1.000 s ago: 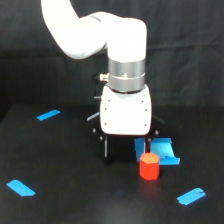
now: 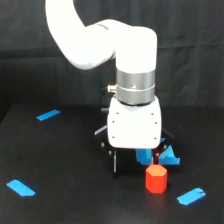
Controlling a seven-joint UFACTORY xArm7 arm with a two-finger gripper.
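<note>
A red hexagonal block (image 2: 156, 179) stands on the dark table, right of the middle in the camera view. Just behind it lies a flat blue piece (image 2: 169, 155), partly covered by the white hand and the block. My gripper (image 2: 135, 167) is low over the table, its dark fingers spread well apart and open. The block is at the right-hand finger's side, on the camera's side of it; whether they touch is hard to make out. Between the fingers I see dark table and part of the blue piece.
Strips of blue tape mark the table at the back left (image 2: 48, 115), front left (image 2: 20, 188) and front right (image 2: 190, 196). A dark curtain (image 2: 190, 60) hangs behind. The table's left side is clear.
My gripper has come down and a little to the right. The red block has shifted right and toward the camera, away from the blue piece's front edge.
</note>
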